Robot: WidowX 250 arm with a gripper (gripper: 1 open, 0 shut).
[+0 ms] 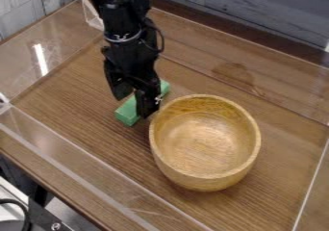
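Note:
The black gripper (134,98) hangs from the arm at upper centre, open, its fingers low over a green block (127,114) lying on the wooden table. The fingers partly hide the block, and whether they touch it cannot be told. A tan round bowl (205,146) sits just right of the block.
The wooden table (77,148) is mostly clear on the left and at the back right. A clear object stands at the top left edge, and a black cable lies at the lower left corner.

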